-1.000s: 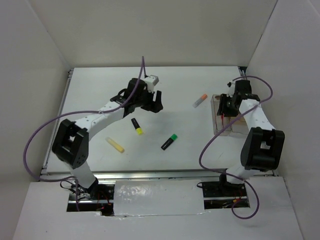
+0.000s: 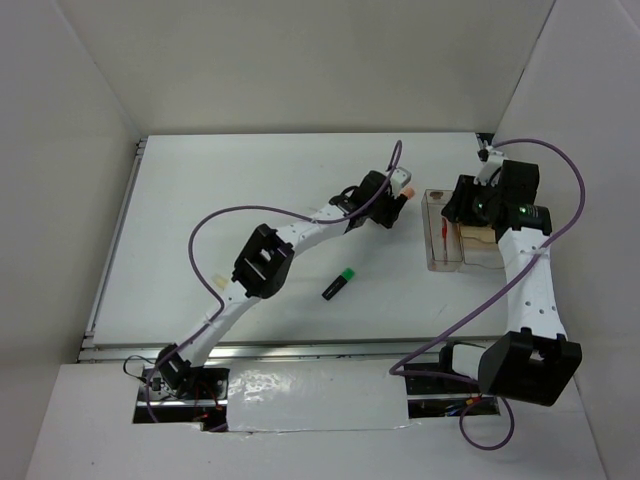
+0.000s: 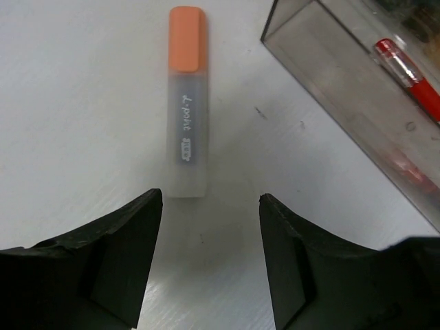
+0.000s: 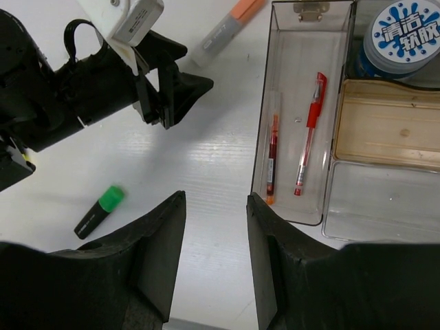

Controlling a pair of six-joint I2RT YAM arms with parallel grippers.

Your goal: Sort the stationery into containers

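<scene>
An orange-capped marker (image 3: 187,124) lies on the table left of the clear container, its clear end nearest my left gripper. That gripper's fingers stand apart, and no object shows between them. In the top view it hides most of the marker. My right gripper hangs over the container (image 2: 432,262), its fingers spread with an empty gap. Inside the container's left compartment rest a red pen (image 4: 311,130) and a darker red pen (image 4: 272,155). A black marker with a green cap (image 2: 338,285) lies mid-table.
A blue-lidded jar (image 4: 404,38) sits in the container's back right part, above a tan tray (image 4: 385,124). A clear compartment (image 4: 381,203) in front looks empty. A pale yellow object (image 2: 220,283) is partly hidden by the left arm. The back left table is clear.
My left gripper has moved right across the table to the orange-capped marker. The right arm has shifted slightly right over the container. The loose markers show no movement.
</scene>
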